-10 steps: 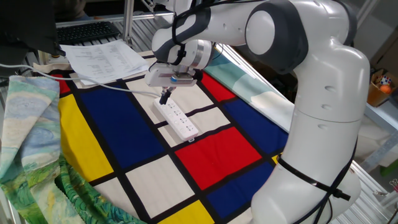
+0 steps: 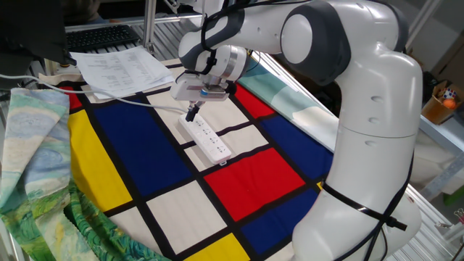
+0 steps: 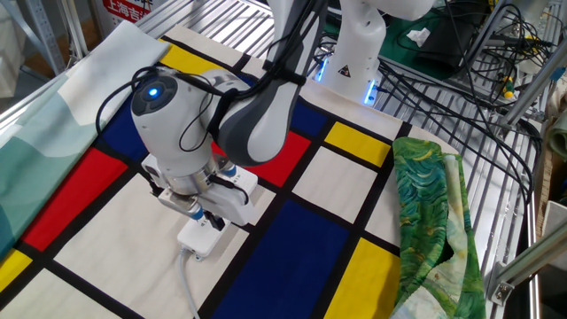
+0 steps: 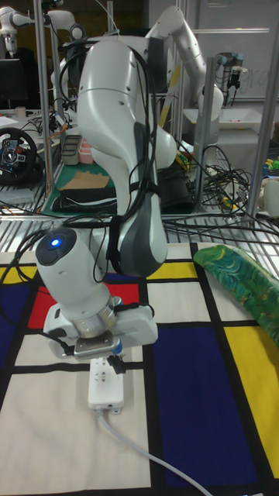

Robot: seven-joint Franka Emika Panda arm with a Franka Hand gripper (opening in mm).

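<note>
A white power strip (image 2: 206, 141) with several sockets lies flat on the patterned cloth, its white cable (image 3: 188, 282) leaving from one end. My gripper (image 2: 192, 114) points down over the cable end of the strip. Its dark fingertips (image 4: 117, 362) are at or just above the strip's top face; contact cannot be told. In the second exterior view the hand hides the middle of the strip (image 3: 200, 237). The fingers overlap in these views, so the gap between them does not show. Nothing is visibly lifted.
The patterned cloth (image 2: 185, 217) covers the table. A folded green painted cloth (image 3: 425, 221) lies along one side, a pale green one (image 3: 66, 133) along the other. Paper sheets (image 2: 123, 71) and a keyboard (image 2: 104, 38) sit at the far edge. Much of the cloth is clear.
In exterior view 1 the upper arm and elbow have shifted slightly left. The hand stays nearly in place over the power strip, which has not visibly moved.
</note>
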